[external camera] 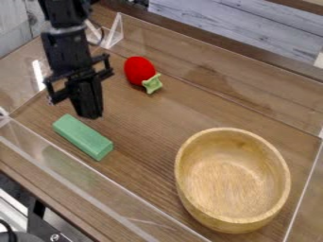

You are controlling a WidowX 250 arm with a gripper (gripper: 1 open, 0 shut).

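My black gripper (78,87) hangs at the upper left, above and behind a green rectangular block (82,137) lying on the wooden table. Whether its fingers hold anything is hard to make out; none of the objects on the table is between them. A red object with a pale green part (142,72) lies behind and to the right of the gripper.
A large yellow round bowl (232,180) takes up the front right of the table (228,85). The back right and middle are clear. Raised edges run along the back and left.
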